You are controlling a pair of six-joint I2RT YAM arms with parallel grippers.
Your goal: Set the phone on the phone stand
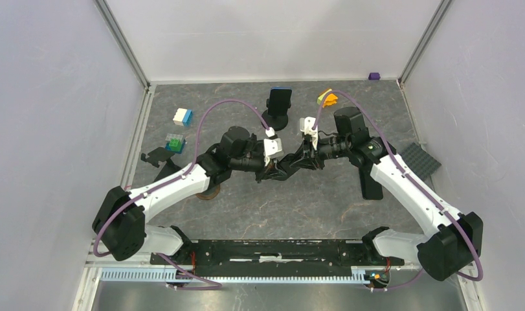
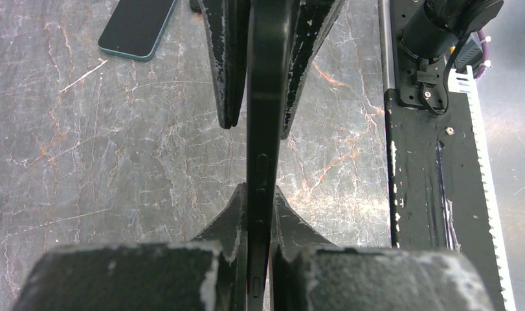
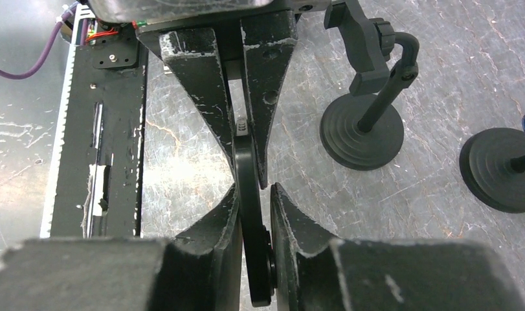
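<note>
Between the two grippers at the table's middle is a black phone (image 1: 285, 167), seen edge-on in the left wrist view (image 2: 265, 129) and right wrist view (image 3: 248, 188). My left gripper (image 1: 270, 172) and my right gripper (image 1: 302, 162) are both shut on it from opposite sides. In the right wrist view an empty black phone stand (image 3: 369, 61) with a round base stands beyond the grippers; in the top view it is partly hidden by the left arm (image 1: 157, 157). A second stand (image 1: 276, 120) at the back holds a phone (image 1: 280, 97).
Another phone (image 1: 371, 188) lies flat at the right, beside a dark ridged mat (image 1: 420, 162). Small coloured blocks lie at the left (image 1: 182, 116) and back right (image 1: 329, 99). The front middle of the table is clear.
</note>
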